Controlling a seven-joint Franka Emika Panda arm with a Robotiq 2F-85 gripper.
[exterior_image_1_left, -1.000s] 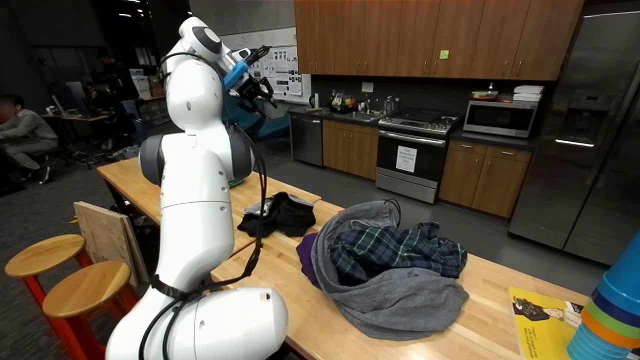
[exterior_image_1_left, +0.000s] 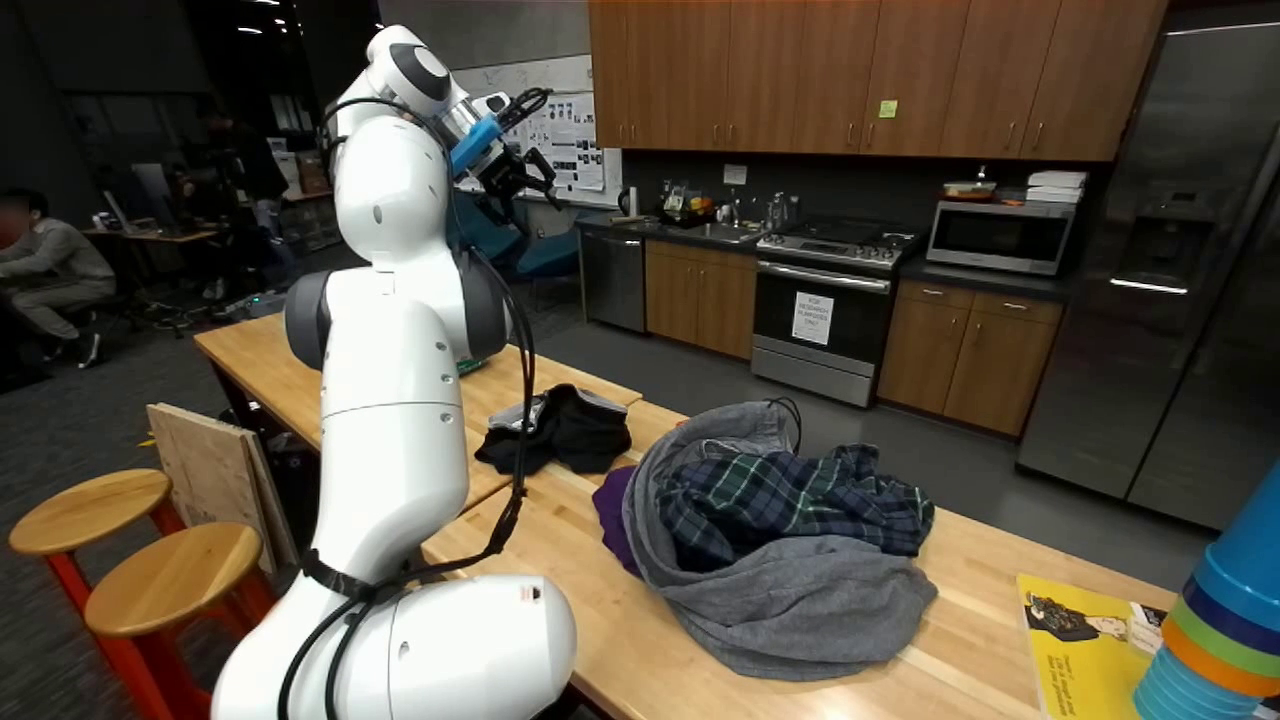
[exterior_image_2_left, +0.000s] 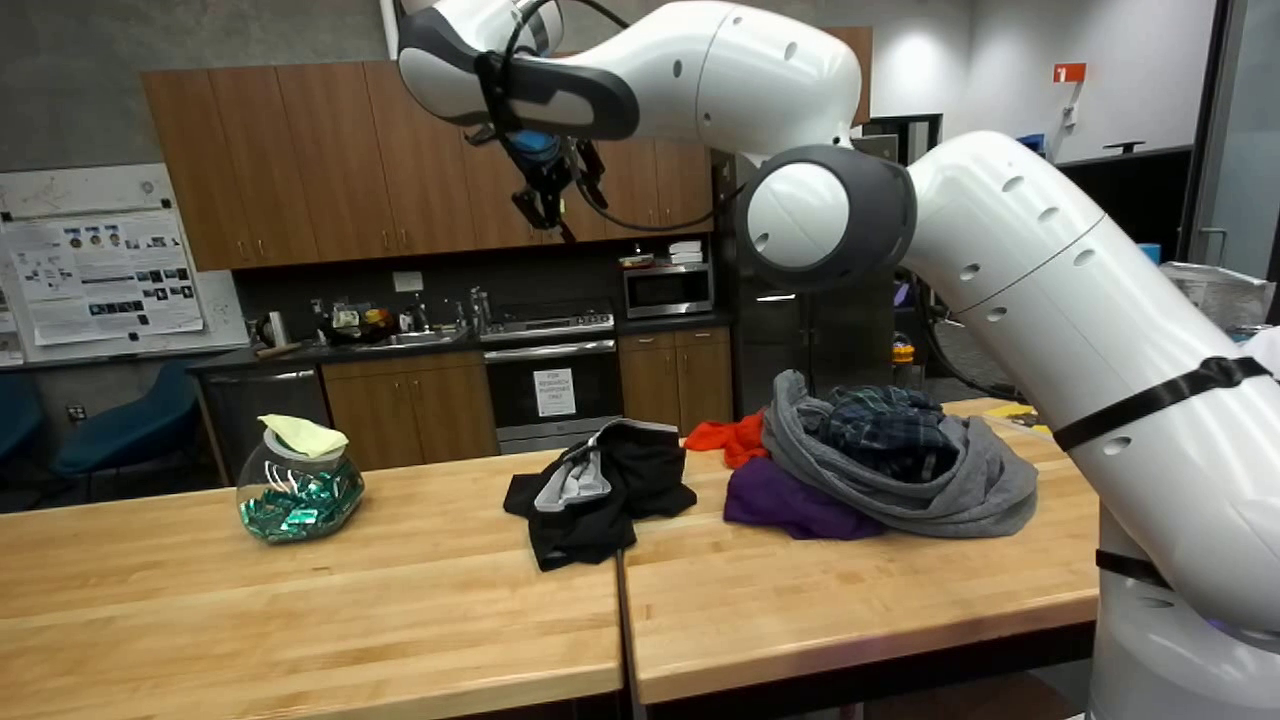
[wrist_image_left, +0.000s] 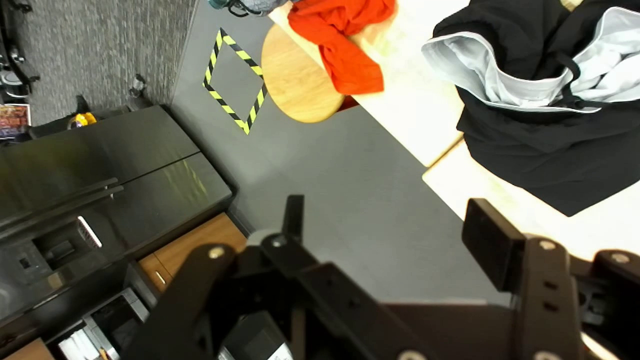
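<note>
High above the table, my gripper (exterior_image_1_left: 537, 206) hangs at the end of the raised arm. In the wrist view its two fingers (wrist_image_left: 493, 243) stand wide apart, with only floor visible between them. Black shorts with a grey lining (exterior_image_2_left: 612, 492) lie crumpled near the seam of the tables, below and well away from the gripper. A grey garment (exterior_image_1_left: 768, 612) lies in a heap on the table with a green and navy plaid cloth (exterior_image_1_left: 792, 498) on it. Beside the heap are a purple cloth (exterior_image_2_left: 792, 502) and a red cloth (wrist_image_left: 351, 45).
A round jar of green-wrapped items (exterior_image_2_left: 300, 492) stands on the left table. A yellow book (exterior_image_1_left: 1080, 654) and a stack of colored cups (exterior_image_1_left: 1224, 624) sit at the near right end. Bare wood (exterior_image_2_left: 396, 600) lies between jar and shorts.
The gripper has shifted slightly to the right in exterior view 1, and the arm's upper part with it. The clothes have not moved.
</note>
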